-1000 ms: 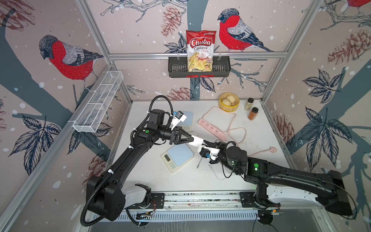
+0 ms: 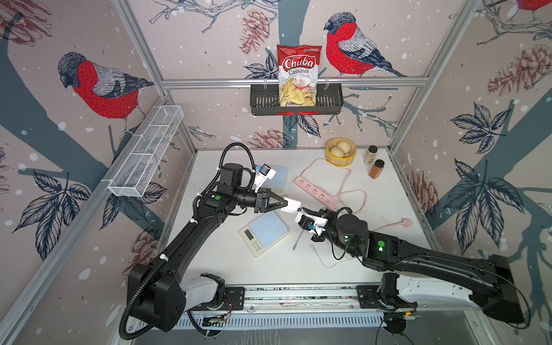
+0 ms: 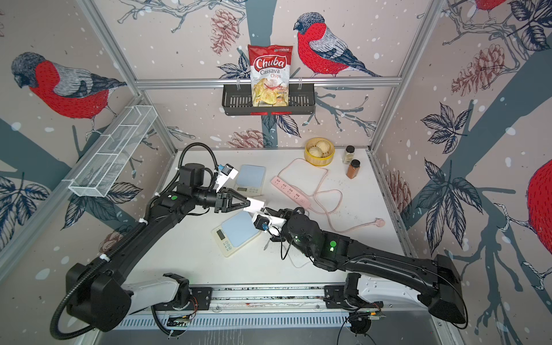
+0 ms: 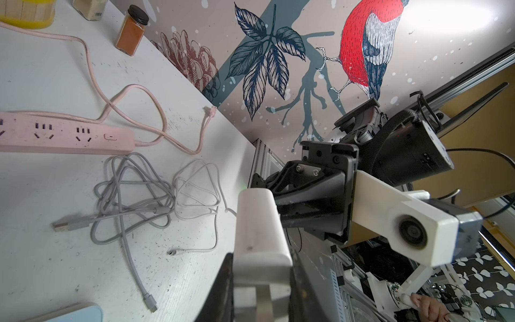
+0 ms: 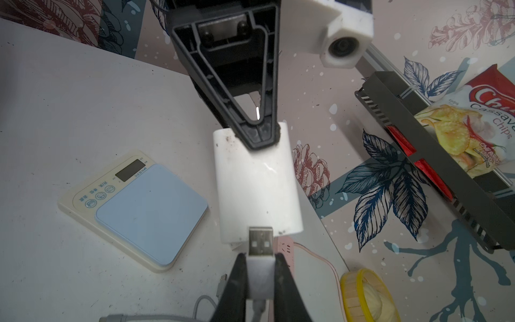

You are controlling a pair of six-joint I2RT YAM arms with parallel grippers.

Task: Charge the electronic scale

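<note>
In the top left view my left gripper (image 2: 284, 202) grips a white charger block (image 2: 292, 205) above the table. My right gripper (image 2: 301, 212) is up against the block's free end. The right wrist view shows that gripper shut on the USB plug (image 5: 260, 271) of a cable. The plug's metal tip shows in front of the lower edge of the charger block (image 5: 257, 182); whether they touch, I cannot tell. The block's port is hidden. A cream scale with a blue plate (image 5: 153, 209) lies flat on the table, and a second scale (image 3: 250, 175) lies behind it.
A pink power strip (image 4: 64, 133) lies behind the arms, its cord looping right. Coiled grey cable (image 4: 120, 185) and thinner pale cable (image 4: 215, 185) lie on the table. A yellow basket (image 2: 340, 151) and two jars stand at the back right.
The left arm has barely moved.
</note>
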